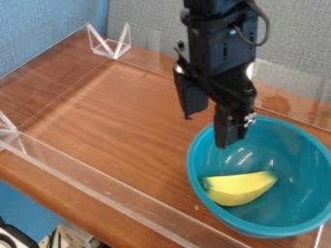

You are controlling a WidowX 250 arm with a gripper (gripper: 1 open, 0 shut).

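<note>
My black gripper [207, 114] hangs over the back-left rim of a turquoise bowl [295, 184], its two fingers apart with nothing visible between them. A yellow object, shaped like a banana or wedge [237, 187], lies inside the bowl, below and slightly right of the gripper.
The wooden table [97, 107] is clear to the left of the bowl. Clear plastic brackets stand at the back left [108, 41] and left edge. A clear strip runs along the front, with blue floor and cables at the lower left.
</note>
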